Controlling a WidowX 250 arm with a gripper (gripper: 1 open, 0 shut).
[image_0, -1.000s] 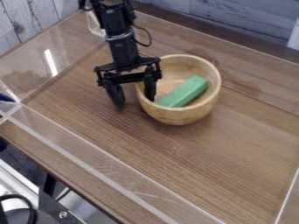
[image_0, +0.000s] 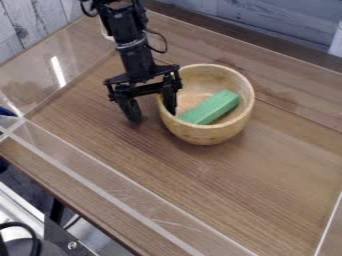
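A tan round bowl (image_0: 225, 131) sits on the wooden table, holding a green rectangular block (image_0: 213, 109) that lies diagonally in its right part. My black gripper (image_0: 148, 100) hangs low at the bowl's left side, open, one finger at or just inside the rim and the other outside over the table. I cannot tell whether it touches the rim.
The wooden table (image_0: 174, 200) is clear in front and to the right of the bowl. White and dark panels stand beyond the table's left edge, with a black cable at the lower left.
The arm and gripper have shifted slightly left from where they were a second ago. The green block has shifted slightly along with the bowl.
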